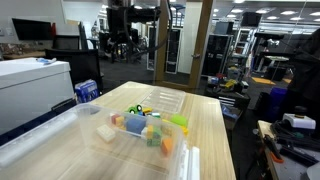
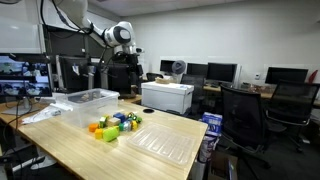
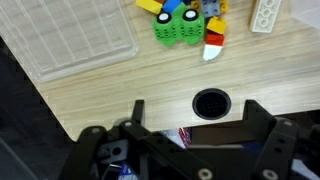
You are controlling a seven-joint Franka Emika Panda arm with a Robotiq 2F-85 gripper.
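My gripper is open and empty, high above the table; its dark fingers (image 3: 137, 112) stand wide apart in the wrist view. Beneath the gap lies a round black disc (image 3: 211, 103) near the table's edge. A green toy with two eyes (image 3: 182, 30) sits farther up in that view, beside a red and white block (image 3: 213, 43). In exterior view 2 colourful blocks and toys (image 2: 110, 131) are scattered mid-table, between a clear plastic bin (image 2: 82, 108) and a flat pale tray (image 2: 167, 143). Exterior view 1 shows several blocks through the clear bin's wall (image 1: 88, 122).
A blue box (image 1: 87, 91) stands beyond the table's far edge, near a white cabinet (image 1: 35, 88). Bare wood (image 2: 95, 155) shows at the front of the table. Office chairs (image 2: 240, 118) stand beyond.
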